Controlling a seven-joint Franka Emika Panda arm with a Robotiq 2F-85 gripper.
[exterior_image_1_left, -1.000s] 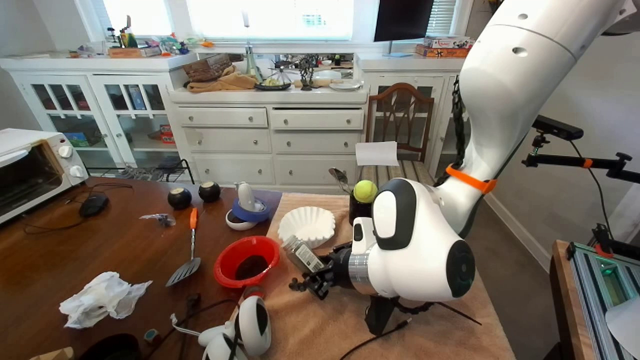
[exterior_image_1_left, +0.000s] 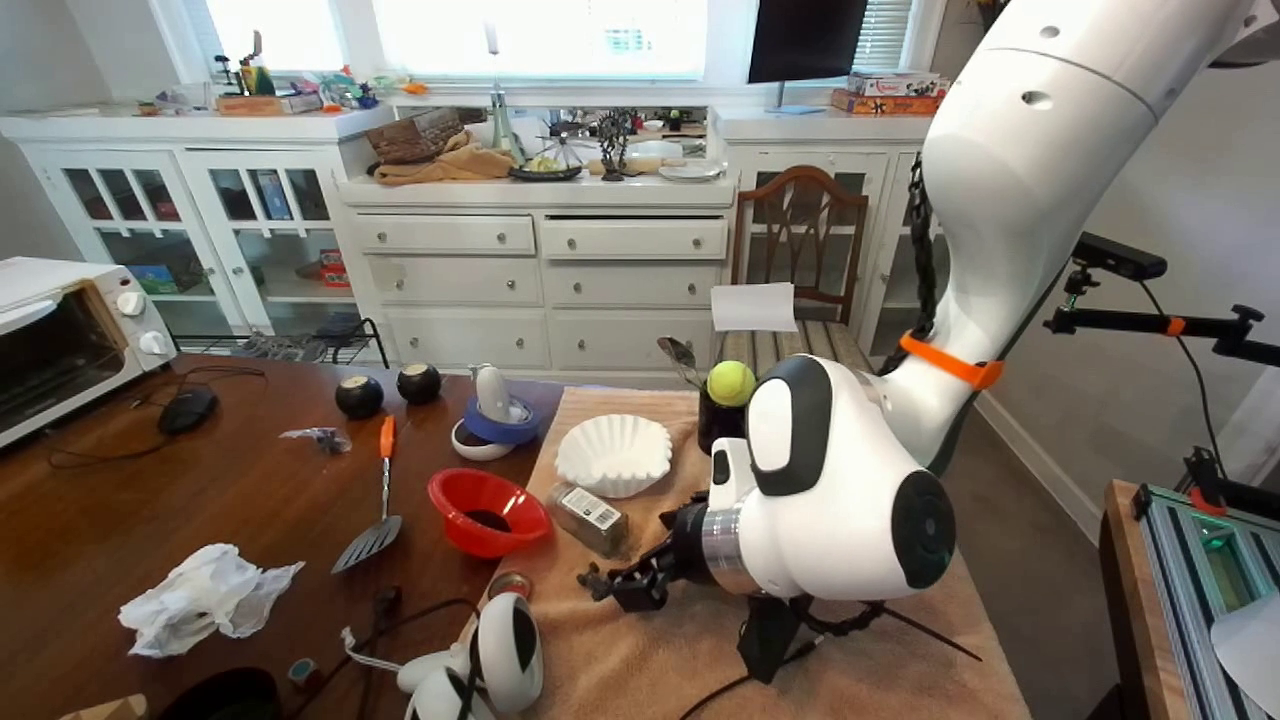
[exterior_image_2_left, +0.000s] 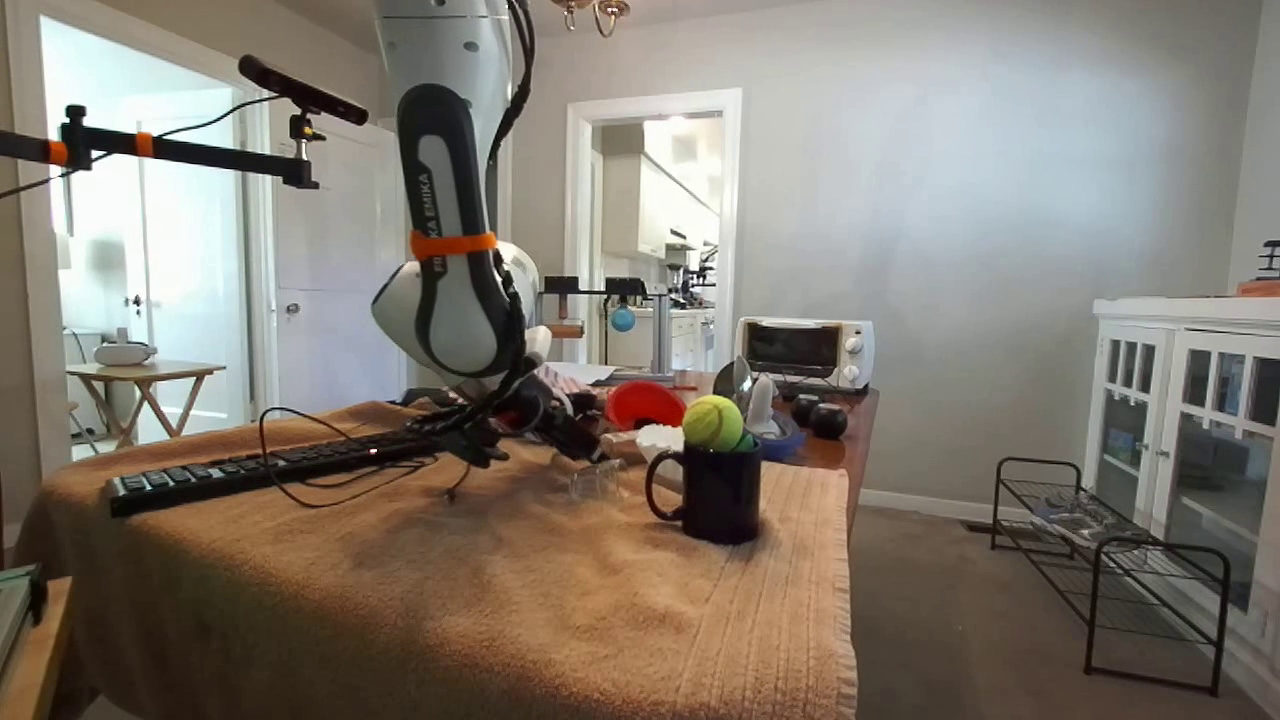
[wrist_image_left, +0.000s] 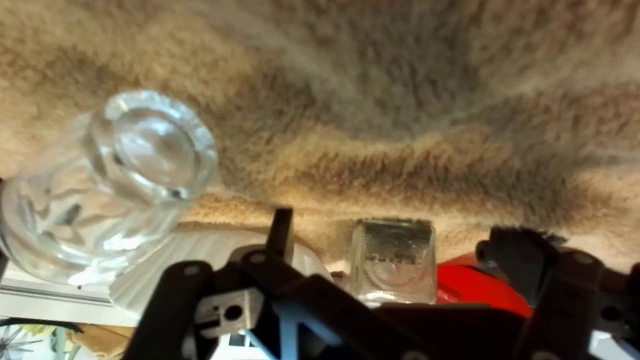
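My gripper stands open, with its fingers (wrist_image_left: 280, 231) wide apart at the bottom of the wrist view. A clear jar with a pale label (exterior_image_1_left: 588, 520) lies on its side on the tan towel, just beyond the gripper. In the wrist view, the jar's base (wrist_image_left: 393, 258) shows in the gap between the fingers, apparently farther off and free of them. Close by, the red bowl (exterior_image_1_left: 462, 490) is tilted at the towel's edge, beside the jar. Behind the jar sits a white fluted dish (exterior_image_1_left: 614, 454).
A clear glass (wrist_image_left: 108, 186) is close on the wrist view's left. The black mug (exterior_image_2_left: 722, 498) with a tennis ball (exterior_image_2_left: 713, 422) stands near the towel's edge. A keyboard (exterior_image_2_left: 270, 466) and loose cables lie to the left of the arm in exterior view 2. The towel's front part is bare.
The jar was raised and tilted at the gripper; now it lies lower and farther left, apart from the fingers. The red bowl has tipped from nearly upright.
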